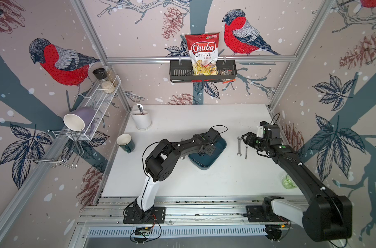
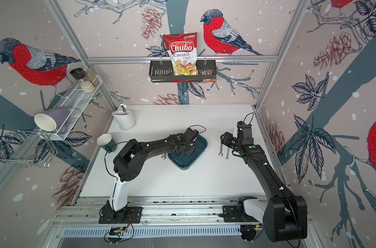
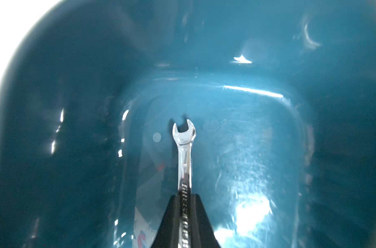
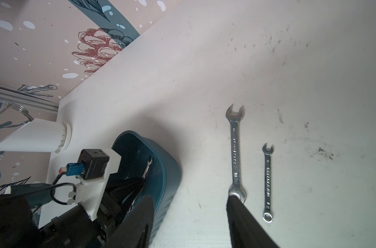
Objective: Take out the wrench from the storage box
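A blue storage box (image 1: pixel 212 159) (image 3: pixel 64 82) (image 4: pixel 167 173) stands mid-table with a silver wrench (image 3: pixel 183 144) (image 4: pixel 147 165) on its floor. My left gripper reaches down into the box, its dark fingertips on either side of the wrench's handle; whether they grip it is unclear. My right gripper stands open above the table right of the box, with nothing held, near a larger wrench (image 4: pixel 235 153) and a smaller one (image 4: pixel 267 177) lying on the table.
A white utensil holder (image 1: pixel 141 120) and a green mug (image 1: pixel 126 143) stand to the left. A green glass (image 1: pixel 289 181) is at the front right edge. A wire shelf and a hanging rack with chips are on the walls. The front table is mostly clear.
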